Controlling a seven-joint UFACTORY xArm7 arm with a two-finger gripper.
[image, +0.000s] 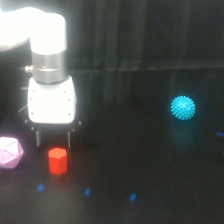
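Observation:
My white gripper (53, 136) hangs at the left of the camera view, fingers apart with nothing visible between them, just above and slightly behind a small red block (58, 161) on the dark surface. A pink and lilac faceted ball (9, 152) lies to the left of the block, partly beside the gripper. On the right sits a spiky cyan ball (183, 108), well apart from the gripper.
The dark tabletop (140, 170) is clear between the block and the cyan ball, with a few small blue marks on it. A dark curtain fills the background.

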